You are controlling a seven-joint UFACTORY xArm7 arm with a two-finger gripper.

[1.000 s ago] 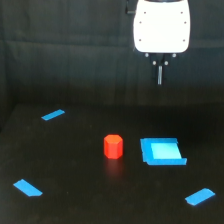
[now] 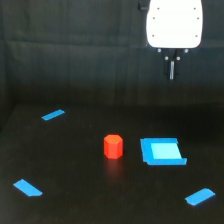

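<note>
A red hexagonal block [image 2: 113,146] stands upright on the black table. To its right lies a pale cyan square with a blue tape border [image 2: 162,151]. My gripper [image 2: 172,69] hangs high above that square, below a white arm housing, with slim fingers pointing down; whether they are open or shut is too small to tell.
Blue tape strips lie at the back left [image 2: 53,114], front left [image 2: 27,188] and front right [image 2: 200,197] of the black table. The table around the block is otherwise clear, with a dark curtain [image 2: 70,50] behind.
My gripper has moved right and a little upward from its place a second ago. The block and taped square have not moved.
</note>
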